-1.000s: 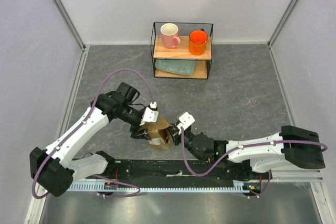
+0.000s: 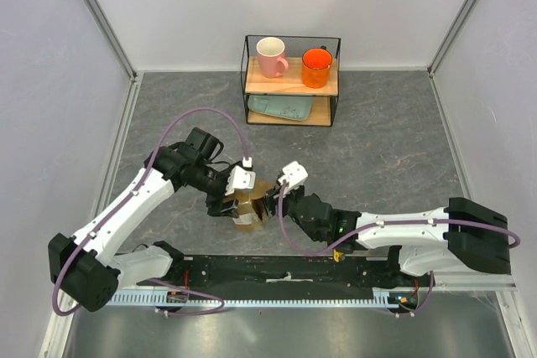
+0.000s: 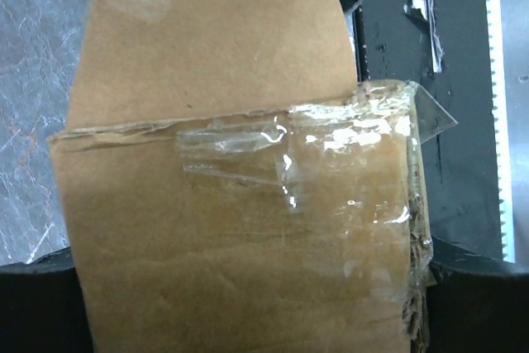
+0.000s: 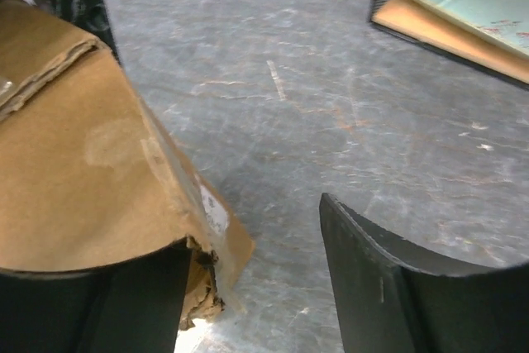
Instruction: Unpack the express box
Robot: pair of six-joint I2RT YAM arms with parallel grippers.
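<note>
The brown cardboard express box [image 2: 245,219] is tilted near the front of the table, off to the left of centre. My left gripper [image 2: 235,197] is shut on it; in the left wrist view the fingers [image 3: 41,307] press both sides of the taped box [image 3: 240,245], and a long flap [image 3: 215,35] stands out from it. My right gripper is open at the box's flap end. One of its fingers [image 4: 136,299] is partly covered by the flap [image 4: 83,179], and the other finger [image 4: 372,262] is clear. What lies inside the box is hidden.
A black-framed rack [image 2: 292,87] stands at the back, carrying a pink mug [image 2: 270,57], an orange mug [image 2: 316,68] and a pale green tray [image 2: 281,106]. Grey tabletop [image 2: 386,140] is bare to the right and behind the box.
About a second ago the right gripper was nearer the front and the box tipped differently.
</note>
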